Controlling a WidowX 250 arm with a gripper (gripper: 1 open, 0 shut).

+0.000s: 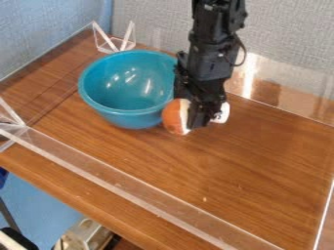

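My black gripper [198, 111] is beside the right rim of a teal bowl [111, 83], low over the wooden table. An orange-and-white round object [175, 117] sits at its fingertips, against the bowl's side. The fingers partly hide the object, and whether they are closed on it is hard to tell.
The wooden table [235, 186] is clear to the right and in front. Clear plastic triangular brackets stand at the back left and left edge. Clear plastic strips run along the back and front, and a grey wall stands behind.
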